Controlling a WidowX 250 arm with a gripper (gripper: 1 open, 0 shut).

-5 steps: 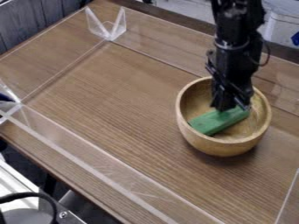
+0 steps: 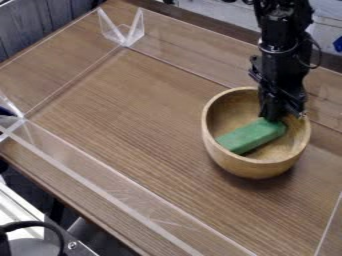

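Observation:
A wooden bowl (image 2: 221,152) sits on the right side of the wooden table, with a green block (image 2: 247,137) lying inside it. The black arm reaches down from the top right, and my gripper (image 2: 275,110) is at the back right of the bowl, right by the upper end of the block. Its fingertips are small and dark, so whether anything is between them cannot be made out.
The left and middle of the table (image 2: 120,110) are mostly bare. Clear tape or plastic pieces sit at the back left and along the left edge. Black cables lie at the lower left corner.
The arm and gripper have shifted slightly to the right and back over the bowl. The bowl and green block look nearly the same.

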